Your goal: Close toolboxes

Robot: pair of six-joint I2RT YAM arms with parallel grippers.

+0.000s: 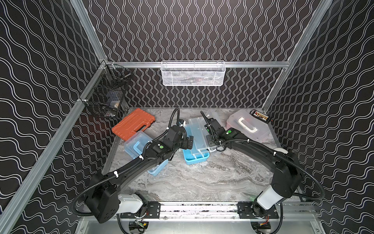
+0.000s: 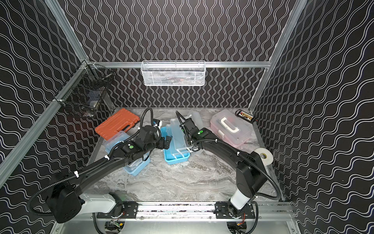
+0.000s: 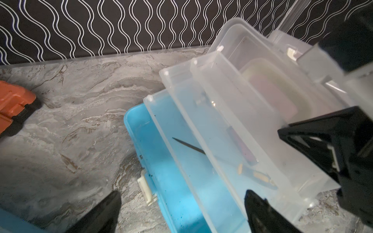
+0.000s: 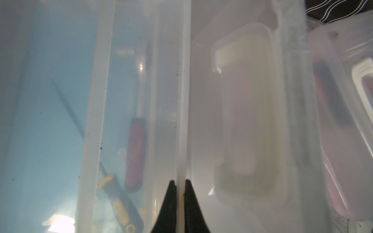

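The blue toolbox (image 3: 155, 155) stands with its clear lid (image 4: 248, 128) thrown open to the right. Two clear trays (image 3: 217, 116) are spread out over its base. Through them show a red-handled ratchet wrench (image 4: 136, 155) and a black-and-yellow tool (image 4: 120, 205). My right gripper is shut on the thin upright wall of a tray. Over the toolbox's left side my left gripper is open, its fingers (image 3: 101, 213) wide apart and nothing held. A white latch (image 3: 145, 188) sits on the toolbox's near left wall.
Left of the toolbox lie an orange case (image 1: 134, 122) and a clear-lidded blue box (image 1: 136, 146), partly under my left arm. A pink toolbox (image 2: 231, 128) with a white handle and a tape roll (image 2: 264, 156) are to the right. The table front (image 1: 210, 179) is clear.
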